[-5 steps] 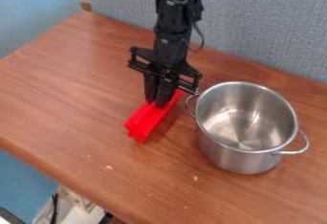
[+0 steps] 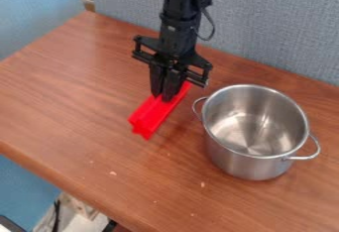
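My black gripper (image 2: 169, 83) is low over the wooden table, holding a long red block (image 2: 150, 115) slanted just above it, its fingers near the block's middle. The fingers are shut on the block, though the gripper body hides that part. A steel pot (image 2: 255, 144) with two side handles stands just right of the block.
The wooden table (image 2: 66, 97) is clear on the left. A grey padded wall (image 2: 279, 28) runs along the back. A blue surface (image 2: 20, 181) and some clutter lie beyond the table's front left edge.
The gripper has risen slightly and shifted a little since a second ago. The red block's near end sits slightly higher or further left in view; the pot is unchanged.
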